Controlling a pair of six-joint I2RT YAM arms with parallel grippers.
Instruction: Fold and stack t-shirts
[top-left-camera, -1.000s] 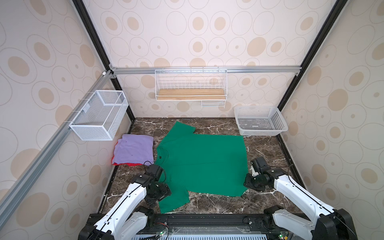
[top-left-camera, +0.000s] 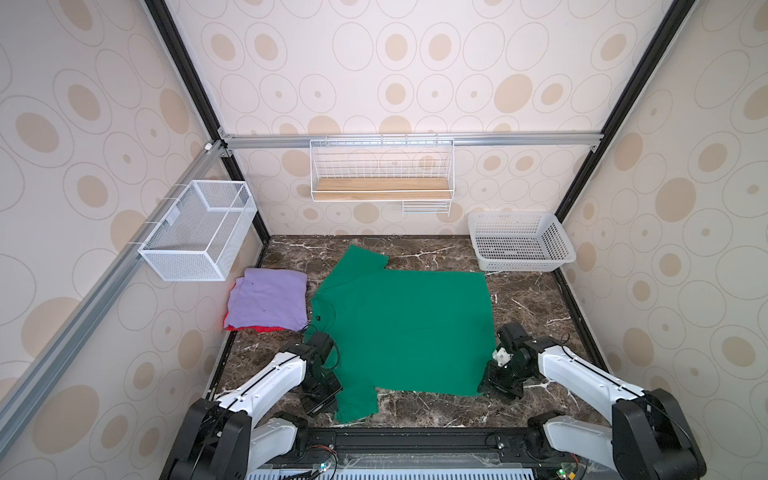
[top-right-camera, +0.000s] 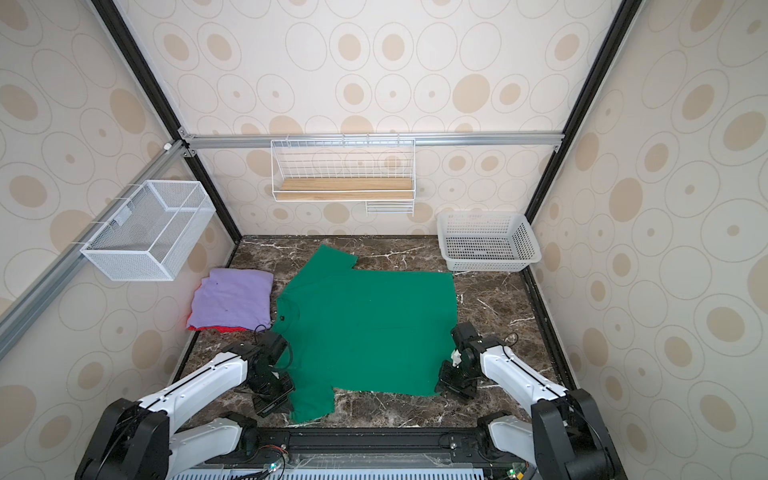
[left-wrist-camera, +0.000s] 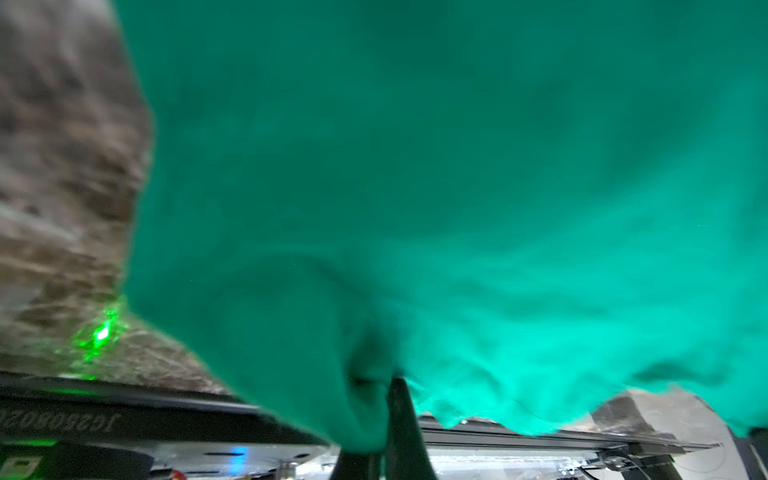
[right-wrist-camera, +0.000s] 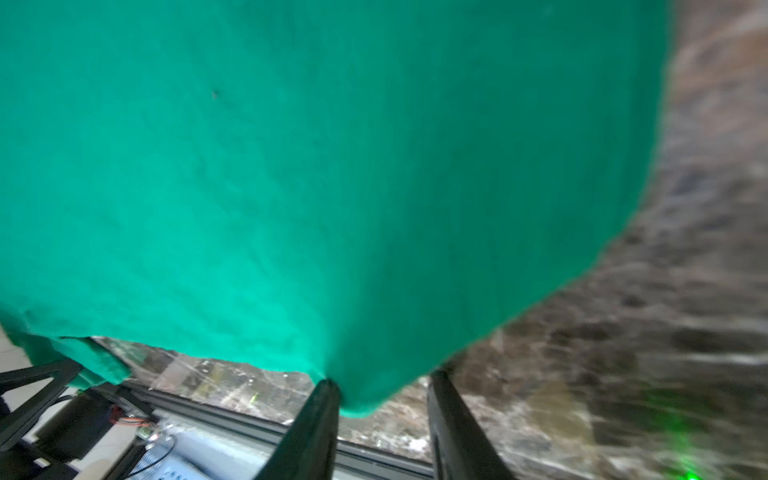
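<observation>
A green t-shirt (top-left-camera: 408, 328) lies spread flat across the middle of the table, one sleeve toward the back wall and the other toward the front edge. At that front sleeve, my left gripper (top-left-camera: 326, 397) is shut, with green cloth gathered at its fingers (left-wrist-camera: 404, 436) in the left wrist view. My right gripper is partly open around the shirt's front right corner, the cloth tip lying between its fingers. At the left, a folded purple t-shirt (top-left-camera: 268, 297) rests over red cloth (top-left-camera: 268, 328), of which only an edge shows.
A white plastic basket (top-left-camera: 524, 261) stands at the back right. White wire baskets hang on the left wall (top-left-camera: 180, 266) and back wall (top-left-camera: 382, 195). Bare marbled table (top-left-camera: 532, 304) shows right of the green shirt.
My right gripper has come left and forward onto the shirt's corner. The left gripper has shifted slightly toward the front, and the front sleeve's edge has moved a little right.
</observation>
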